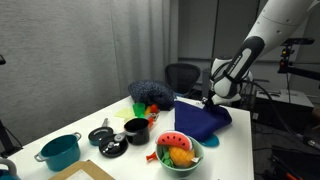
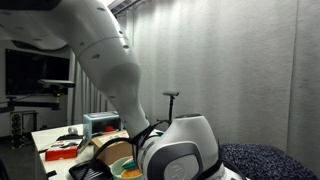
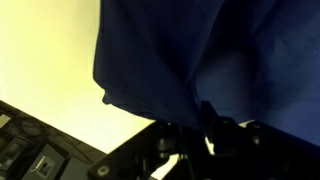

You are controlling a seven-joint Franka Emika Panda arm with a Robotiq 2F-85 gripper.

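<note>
A dark navy cloth (image 1: 200,122) lies in folds at the right end of the white table in exterior view 1. My gripper (image 1: 210,101) is low over the cloth's far edge, with the white arm reaching in from the right. In the wrist view the cloth (image 3: 145,45) fills most of the picture, and the dark gripper is against a fold of it. Dark fingers on dark fabric hide whether any cloth is between them. Exterior view 2 shows the white arm (image 2: 180,150) up close, with the gripper out of sight.
Left of the cloth stands a green bowl (image 1: 178,168) holding toy food, including a watermelon slice (image 1: 175,142). A black pot (image 1: 137,131), a teal pot (image 1: 61,153) and green cups (image 1: 152,112) stand farther left. A dark, rounded textured object (image 1: 150,93) is behind them.
</note>
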